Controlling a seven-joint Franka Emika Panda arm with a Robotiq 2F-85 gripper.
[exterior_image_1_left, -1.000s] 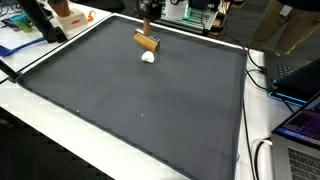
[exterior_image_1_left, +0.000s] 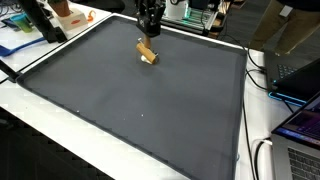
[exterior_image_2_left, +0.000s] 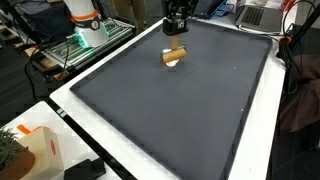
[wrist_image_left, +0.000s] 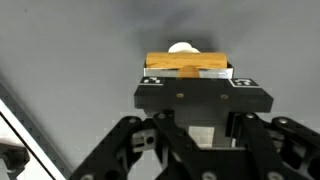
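In the exterior views my gripper (exterior_image_1_left: 150, 28) (exterior_image_2_left: 177, 30) is shut on the orange-brown handle (exterior_image_2_left: 177, 43) of a small wooden mallet. The mallet's cylindrical wooden head (exterior_image_1_left: 147, 51) (exterior_image_2_left: 174, 55) hangs below, lying sideways. A small white object (exterior_image_1_left: 152, 59) (exterior_image_2_left: 171, 64) sits on the dark mat right by the head. From the wrist, the head (wrist_image_left: 186, 59) spans across just beyond the black fingers (wrist_image_left: 160, 96), and part of the white object (wrist_image_left: 180, 47) shows past its far side. Whether head and white object touch, I cannot tell.
The dark grey mat (exterior_image_1_left: 130, 95) is otherwise clear, with wide free room toward the near side. Laptops (exterior_image_1_left: 297, 150) stand beyond one side of the table. A potted plant and a pale box stand beyond the opposite side.
The gripper and mallet have come from the mat's far side toward the near side, and the head is now right by the white object. The white object appears to stay in place.
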